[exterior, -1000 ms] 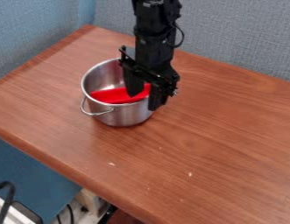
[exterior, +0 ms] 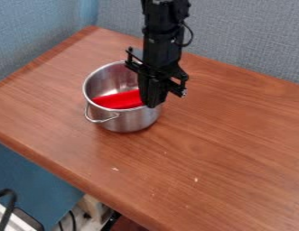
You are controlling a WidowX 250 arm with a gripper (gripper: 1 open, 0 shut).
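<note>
A steel pot point(exterior: 116, 119) with a wire handle stands on the wooden table, left of centre. A red object point(exterior: 116, 100) lies inside it. My black gripper point(exterior: 152, 97) reaches down at the pot's right side, over the rim, partly hiding the red object. Its fingertips appear close together; whether anything is between them is hard to see.
The wooden table point(exterior: 224, 153) is clear to the right and in front of the pot. Grey padded walls stand behind and at the left. Cables and equipment lie below the table's left front edge.
Since a second ago my gripper has shifted slightly right and its fingers have changed posture, covering more of the red object's right part. The pot has stayed in place.
</note>
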